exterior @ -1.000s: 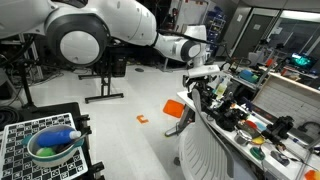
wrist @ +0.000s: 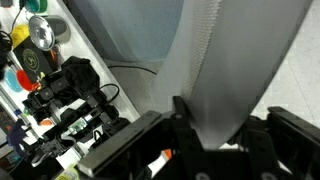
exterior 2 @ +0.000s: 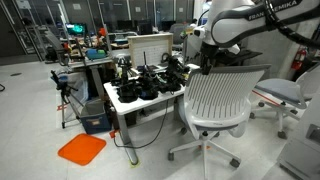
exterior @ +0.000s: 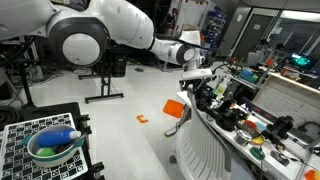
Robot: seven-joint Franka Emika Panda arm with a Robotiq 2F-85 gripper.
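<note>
A light grey office chair with a ribbed back stands on casters at the right in exterior view 2. My gripper is at the top edge of that back, shut on it. In the wrist view the pale chair back runs up from between the dark fingers of the gripper. Exterior view 1 shows the back from the side, below the end of the arm. The fingertips themselves are small and partly hidden in both exterior views.
A white table crowded with black gear stands beside the chair. An orange mat lies on the floor. A second chair is at the right. In exterior view 1, a pale bowl sits at the lower left. Open floor lies left of the table.
The arm's end and the chair back have shifted slightly left in exterior view 1. The gripper stays at the chair's top edge; the other things have not moved.
</note>
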